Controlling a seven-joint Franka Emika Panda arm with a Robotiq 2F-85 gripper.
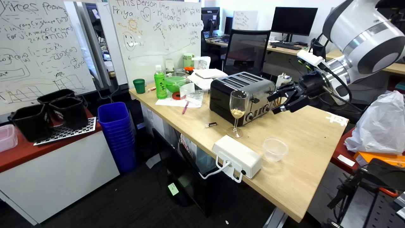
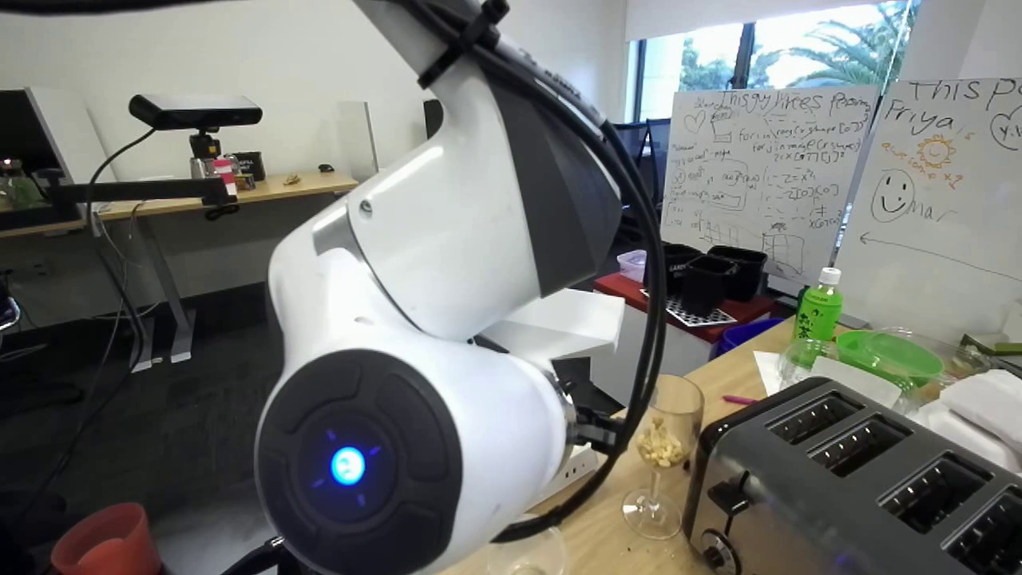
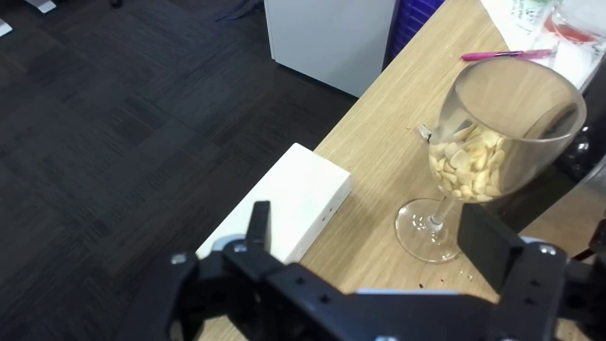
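A stemmed wine glass holding pale flakes stands upright on the table beside the toaster. My gripper hangs over the table, on the toaster's right side, apart from the glass. In the wrist view the glass is at the upper right, beyond the right finger, which covers part of the space by its base. The fingers of the gripper are wide apart, with nothing between them. A clear round bowl sits on the table nearer the front. In exterior view 2 the arm mostly hides the gripper.
A white power box is fixed along the table's edge. Behind the toaster are a green bottle, a green bowl and wrapped items. Bare tabletop lies to the right of the bowl.
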